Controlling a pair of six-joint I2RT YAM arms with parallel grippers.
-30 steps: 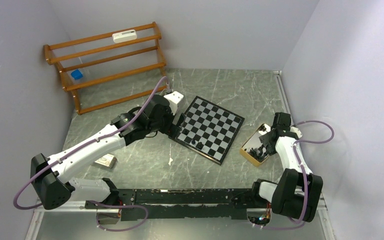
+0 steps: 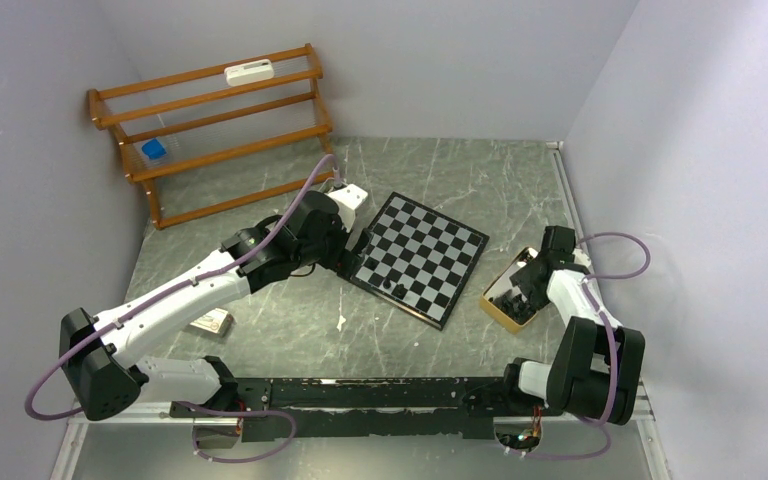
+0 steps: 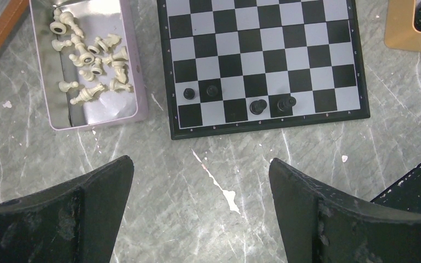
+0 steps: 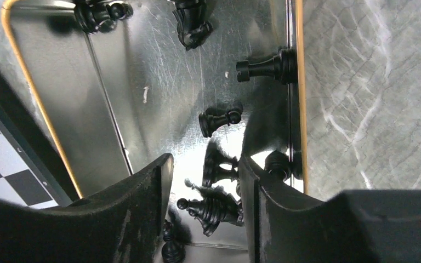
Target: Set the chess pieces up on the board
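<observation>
The chessboard (image 2: 418, 256) lies mid-table, its near side seen in the left wrist view. Several black pieces stand there: two small pawns, one (image 3: 189, 93) near the left corner, a taller piece (image 3: 258, 106) and another tall piece (image 3: 286, 103) along the front row. My left gripper hangs open, nothing between its fingers. My right gripper is over the tan-rimmed box (image 4: 302, 109), fingers parted. Beneath and beyond them lie black pieces, among them a pawn (image 4: 219, 120), a rook (image 4: 266, 68) and a crowned piece (image 4: 205, 208). No piece looks clasped.
Left of the board, in the left wrist view, a pinkish box (image 3: 141, 93) holds several cream pieces. A wooden rack (image 2: 230, 145) stands at the back left. Bare tabletop (image 2: 310, 330) lies before the board; a wall rises close to the right arm.
The right arm has shifted slightly over the tan box, toward its far end and a little left. The left arm and the pieces on the board look unchanged.
</observation>
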